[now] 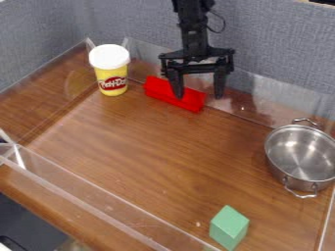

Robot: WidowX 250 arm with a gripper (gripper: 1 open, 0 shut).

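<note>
My black gripper (197, 78) is at the top centre of the camera view, open, with its fingers hanging above and slightly behind a red block (174, 96). The red block lies on the wooden table (131, 167) near the back edge, with nothing holding it.
A Play-Doh tub (110, 76) with a white lid stands left of the red block. A steel pot (299, 155) sits at the right. A green block (229, 226) lies at the front right. The middle and front left of the table are clear.
</note>
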